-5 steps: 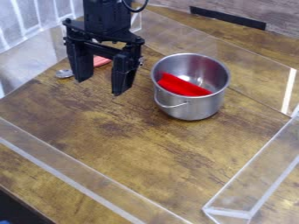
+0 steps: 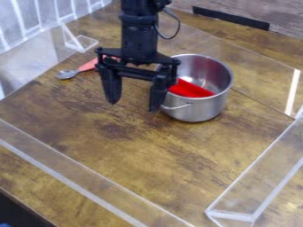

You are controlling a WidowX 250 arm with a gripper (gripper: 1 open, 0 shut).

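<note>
My black gripper [image 2: 134, 87] hangs in the upper middle of the camera view, its two fingers wide apart and pointing down, with nothing seen between them. Its right side is in front of the left part of a steel pot [image 2: 206, 105]. A red object [image 2: 193, 90] lies inside the pot. Behind the gripper at the left, a small metal spoon [image 2: 67, 74] lies on the wooden table [image 2: 130, 168], with a pinkish-red handle that the arm partly hides.
Clear plastic barriers [image 2: 249, 186] edge the table at the left and at the lower right. The front middle of the table is bare wood.
My gripper has moved right, toward the pot, and turned, so that it now partly covers the pot's left side. The pot stands where it was.
</note>
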